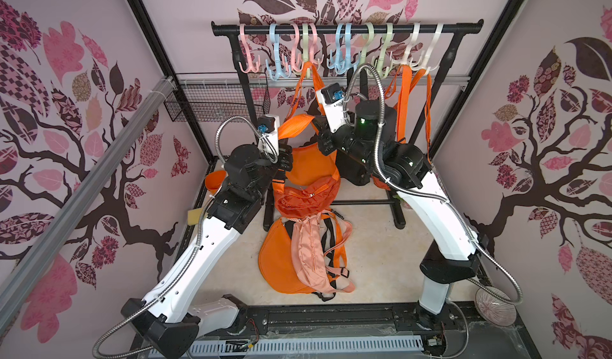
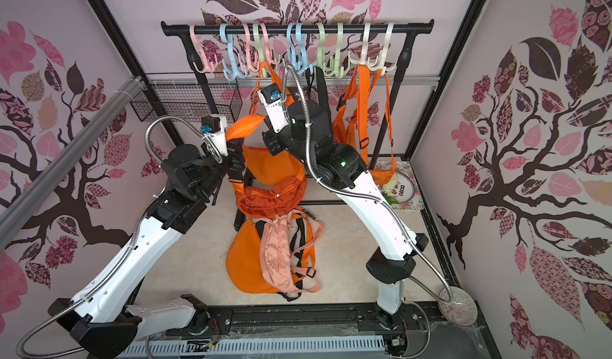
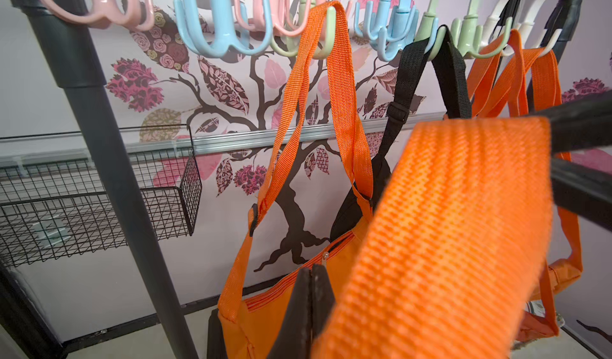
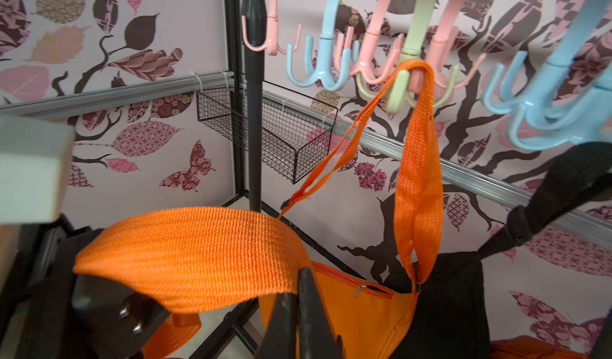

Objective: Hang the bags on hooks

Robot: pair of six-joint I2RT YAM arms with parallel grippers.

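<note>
An orange bag [image 1: 310, 162] with a wide orange strap hangs low in front of the rack. Its strap [image 1: 297, 127] stretches between my two grippers. My right gripper is shut, with the strap meeting its fingertips in the right wrist view. The left gripper is shut too; the strap comes down over its right finger to the line between the fingers. Part of that grip is hidden by the cloth. Another orange strap loop [image 4: 417, 161] hangs on a green hook [image 4: 399, 91]. Empty blue hooks [image 3: 223, 40] and pink hooks [image 3: 105, 8] are beside it.
A black bag strap [image 3: 408, 72] and more orange straps [image 3: 510, 78] occupy hooks further right. A wire basket [image 1: 216, 101] is at the back left. Orange and pink bags [image 1: 309, 250] lie on the floor. The rack's left post [image 3: 127, 168] stands close by.
</note>
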